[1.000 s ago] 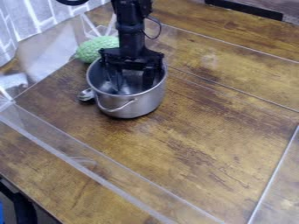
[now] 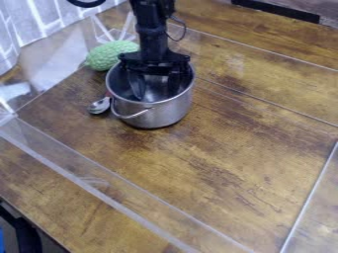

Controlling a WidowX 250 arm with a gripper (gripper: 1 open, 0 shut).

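Note:
A steel pot (image 2: 150, 112) with a wire handle stands on the wooden table at the centre left. My black gripper (image 2: 150, 75) reaches down from the top into the mouth of the pot. Its fingertips are dark against the dark interior, so whether they are open or shut, or hold anything, cannot be made out.
A green textured object (image 2: 109, 51) lies behind the pot on the left. A small metal spoon (image 2: 99, 105) is beside the pot. Clear panels border the work area. The wooden table (image 2: 238, 148) is bare to the right and in front.
My gripper has risen slightly within the pot's mouth, and the pot sits a little further right than before.

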